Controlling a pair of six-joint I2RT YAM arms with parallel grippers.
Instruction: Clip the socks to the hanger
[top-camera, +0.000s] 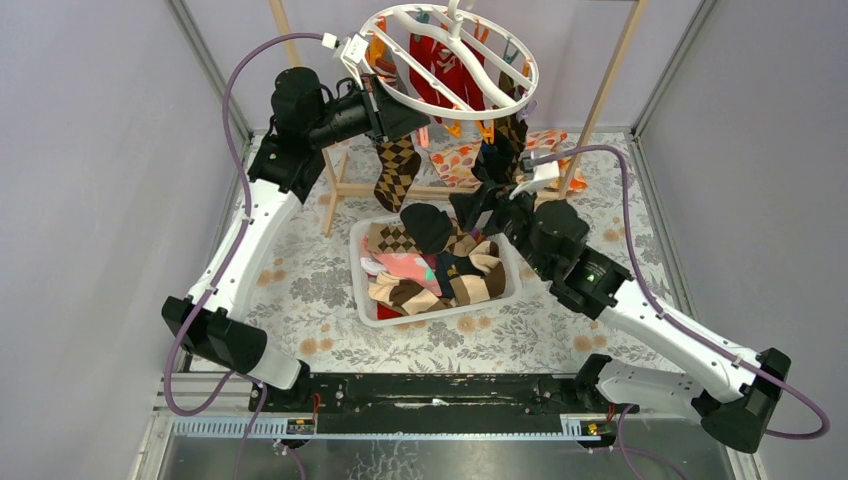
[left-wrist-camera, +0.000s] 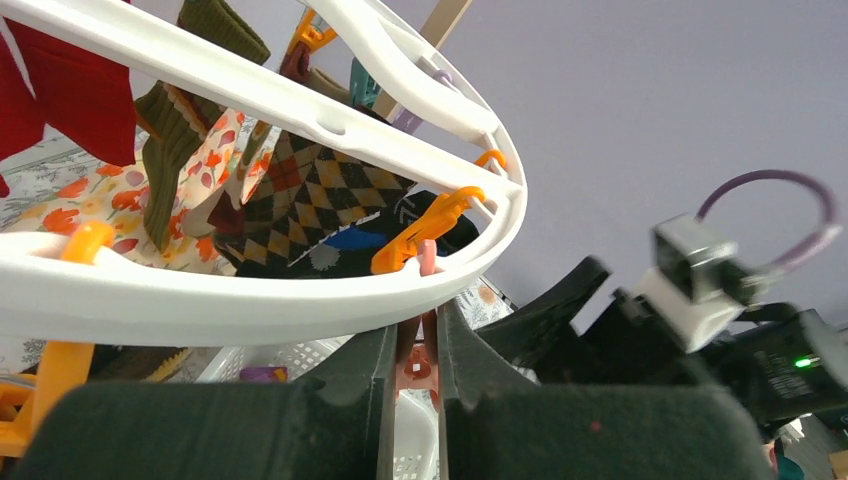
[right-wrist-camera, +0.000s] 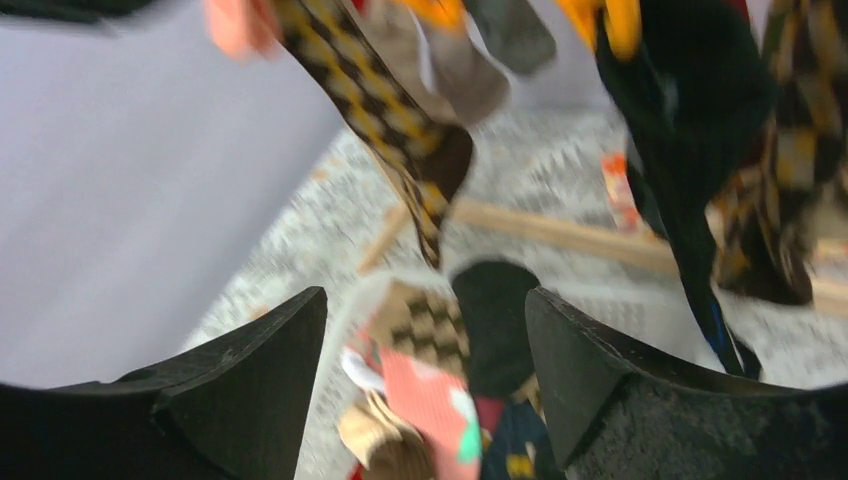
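Note:
The white ring hanger (top-camera: 460, 103) hangs at the top with socks clipped to it, among them a checkered sock (top-camera: 395, 175) and a red one (top-camera: 445, 70). My left gripper is shut on a pink clip at the hanger's front rim, beside orange clips (left-wrist-camera: 415, 235). My right gripper (top-camera: 470, 207) is below the hanger at its right, open; between its fingers in the right wrist view, blurred, only the bin and socks beyond appear.
A white bin (top-camera: 363, 290) of loose socks sits on the floral surface under the hanger, with a wooden stand (top-camera: 610, 70) around and an orange-patterned cloth (top-camera: 455, 160) behind.

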